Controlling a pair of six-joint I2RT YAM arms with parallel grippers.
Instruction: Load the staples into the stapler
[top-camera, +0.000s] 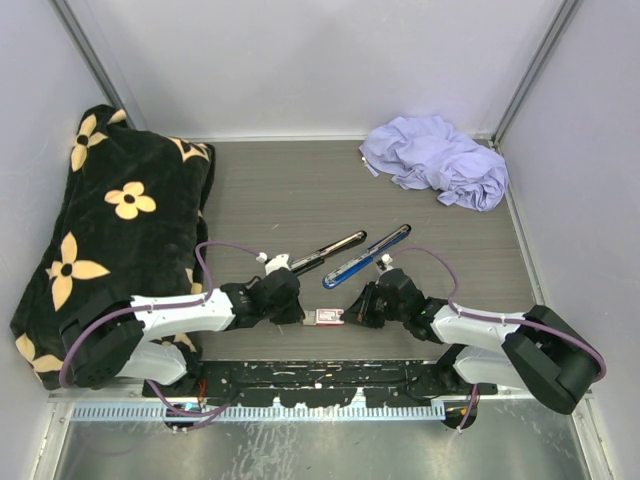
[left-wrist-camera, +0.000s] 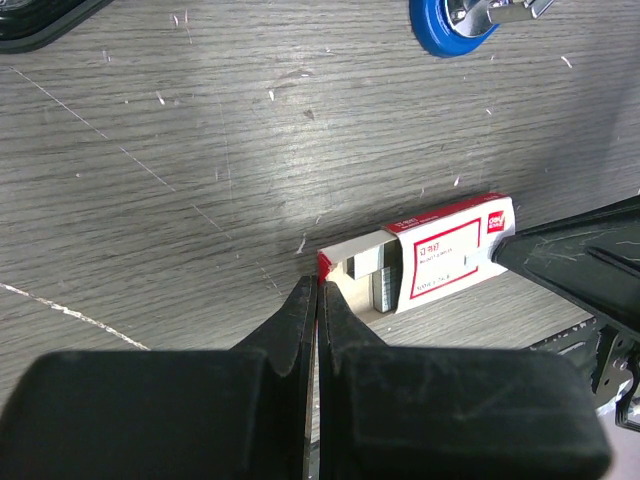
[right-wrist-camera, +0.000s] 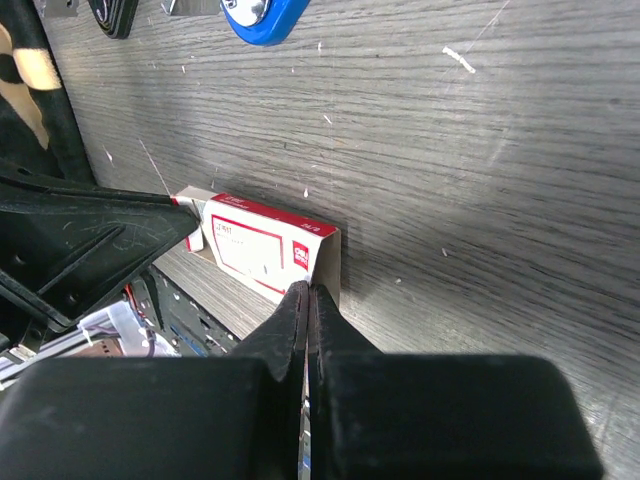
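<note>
A small red-and-white staple box (top-camera: 328, 316) lies between my grippers near the table's front edge. Its inner tray is partly out at the left end, showing grey staple strips (left-wrist-camera: 384, 290). My left gripper is shut at the tray's end, pinching its thin edge. My right gripper is shut on the box sleeve's right end. Behind them lie a blue stapler (top-camera: 365, 258) and a black stapler (top-camera: 326, 250), side by side at a slant.
A black flowered cushion (top-camera: 110, 230) fills the table's left side, and a crumpled lilac cloth (top-camera: 435, 165) lies at the back right. The table (top-camera: 280, 190) is bare between them at the back.
</note>
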